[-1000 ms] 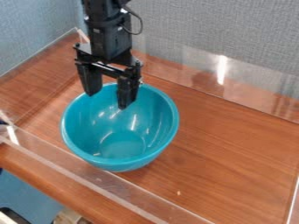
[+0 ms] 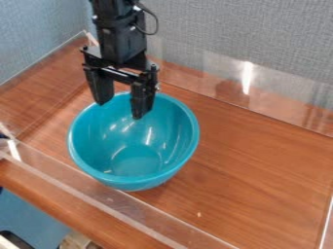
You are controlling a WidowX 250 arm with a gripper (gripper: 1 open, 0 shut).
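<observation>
A large teal bowl (image 2: pixel 135 156) sits on the wooden table, left of centre. Above its back half hangs my black gripper (image 2: pixel 123 95), open, its two fingers pointing down at or just over the rim. I see nothing between the fingers.
Bare wooden table (image 2: pixel 254 175) stretches to the right of the bowl and behind it at the left. Clear panels and grey padded walls border the back. The table's near left edge has a transparent strip, with blue floor beyond.
The gripper has shifted very slightly up and left over the last second. The bowl looks unmoved.
</observation>
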